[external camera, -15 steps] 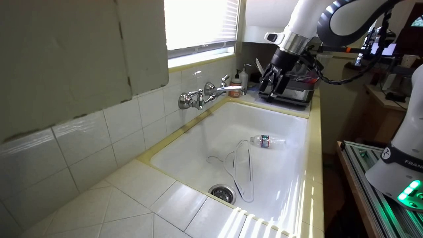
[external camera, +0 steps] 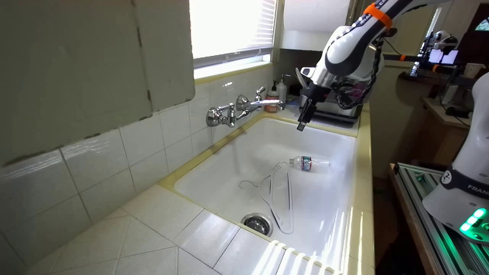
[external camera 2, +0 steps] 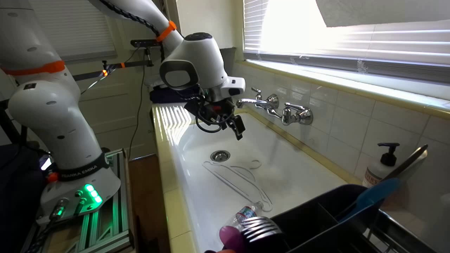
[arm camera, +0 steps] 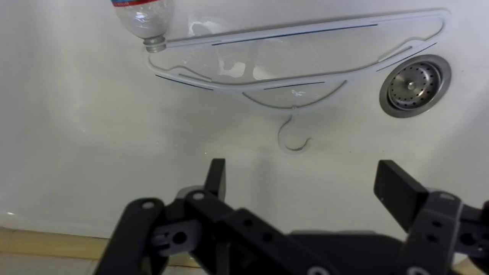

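Note:
Above the white sink my gripper stands open, with nothing between its fingers. A white hanger (arm camera: 270,84) lies flat on the sink floor below, its hook (arm camera: 295,147) pointing toward the gripper in the wrist view. At one end of the hanger lies a clear plastic bottle (arm camera: 145,20) on its side, its cap end close to or touching the hanger. The whole bottle (external camera: 310,163) shows in exterior view 1, while the wrist view cuts it off at the top. Exterior view 2 shows the gripper (external camera 2: 239,135) clear above the hanger (external camera 2: 240,179).
The metal drain (arm camera: 412,87) sits beyond the hanger's other end. A faucet (external camera: 261,104) juts over the sink from the tiled wall. A black dish rack (external camera 2: 320,215) with utensils stands at one end, near a soap bottle (external camera 2: 379,168). Much of the sink floor is bare.
The arm has swung and turned, bringing the gripper lower and slightly left in exterior view 1, from in front of the dish rack to over the sink. Bottle and hanger have stayed put.

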